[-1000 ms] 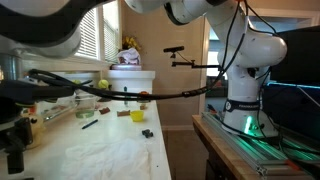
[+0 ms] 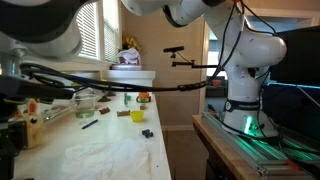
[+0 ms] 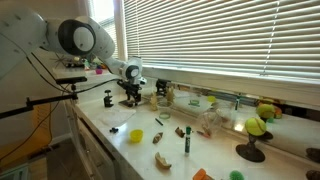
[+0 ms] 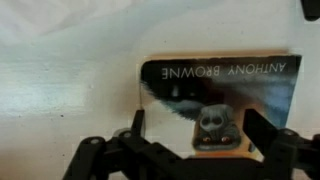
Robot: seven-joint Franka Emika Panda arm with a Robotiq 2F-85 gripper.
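In the wrist view a small flat picture book or card [image 4: 215, 72] lies face up on the light table. Its dark top strip carries the name "ANTHONY BROWNE" upside down, and a dark, furry animal face is printed below. My gripper is open across its lower part, with one finger near the left edge and the other over the right side. I cannot tell whether the fingers touch it. In exterior view 2 the gripper [image 3: 132, 101] is low at the far left end of the counter.
A white cloth [image 2: 107, 162] lies flat on the counter. Beyond it are a yellow cup [image 2: 137, 116] and a small black object [image 2: 147, 133]. Several toys, including a green one [image 3: 236, 175], are scattered nearer exterior view 2, beside the window wall. Bare counter separates many of them.
At the left edge of exterior view 1, the gripper has shifted left, and less of it shows now. The cloth and yellow cup stay in place.
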